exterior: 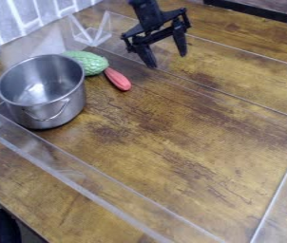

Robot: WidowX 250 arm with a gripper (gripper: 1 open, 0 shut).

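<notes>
The black gripper [154, 49] is at the top centre, at the back of the wooden surface, on the end of a dark arm. Its fingers are spread apart and I see nothing held between them. Below and left of it lie a pink elongated item [117, 80] and a green textured vegetable-like item [86, 63]. A steel pot [42, 90] stands at the left, apparently empty.
The wooden table [184, 161] is clear across the middle, front and right. Transparent panels run along the left side. A dark edge lies at the top right.
</notes>
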